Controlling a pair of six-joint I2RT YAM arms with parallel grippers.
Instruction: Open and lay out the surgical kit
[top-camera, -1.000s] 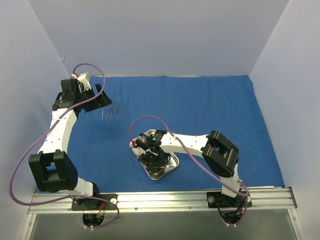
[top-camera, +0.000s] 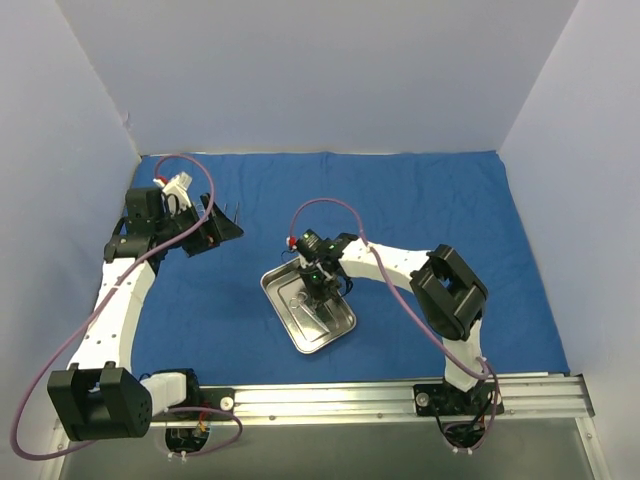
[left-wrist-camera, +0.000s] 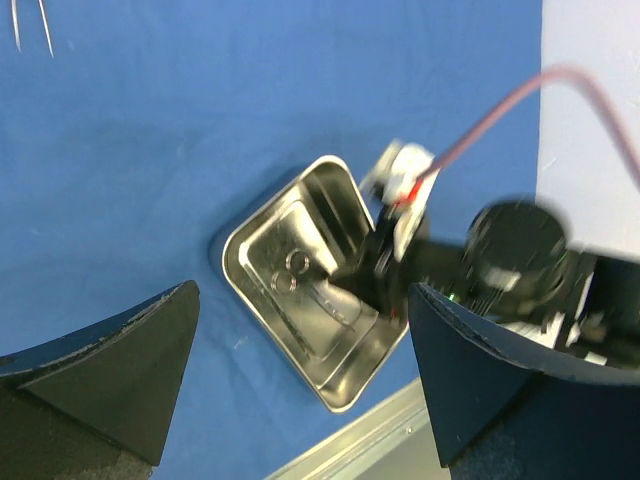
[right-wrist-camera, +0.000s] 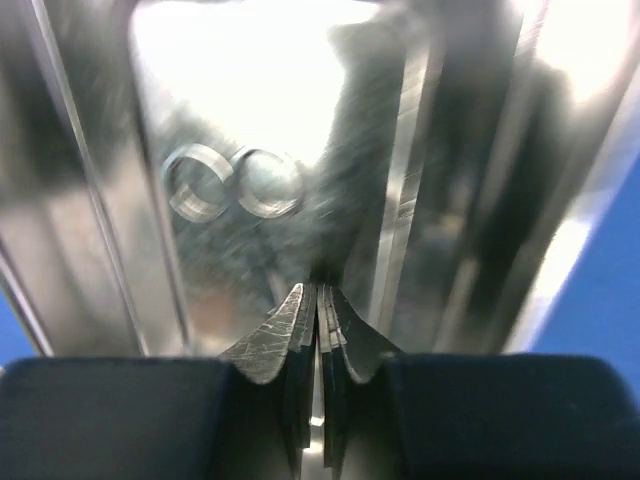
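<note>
A silver metal tray (top-camera: 289, 333) stands slanted on the blue cloth, left of centre. Inside it lies a pair of scissors (left-wrist-camera: 319, 302), ring handles toward the tray's far left. My right gripper is shut, its fingertips together low over the tray; the scissors' shank passes behind them, and whether anything thin is pinched there is hidden. Over the cloth's far left, my left gripper (top-camera: 222, 217) is open and empty, its wide dark fingers (left-wrist-camera: 120, 390) apart. Thin metal instruments (top-camera: 237, 212) lie on the cloth there, partly covered by that gripper.
The blue cloth (top-camera: 440, 205) is bare at the centre back and on the right. Pale walls (top-camera: 320, 80) close off the back and sides. A metal rail (top-camera: 320, 392) runs along the front edge. Hoses loop above both arms.
My right gripper has shifted up and to the right over the tray, uncovering the scissors. The left gripper has moved slightly nearer and right, now covering more of the thin instruments.
</note>
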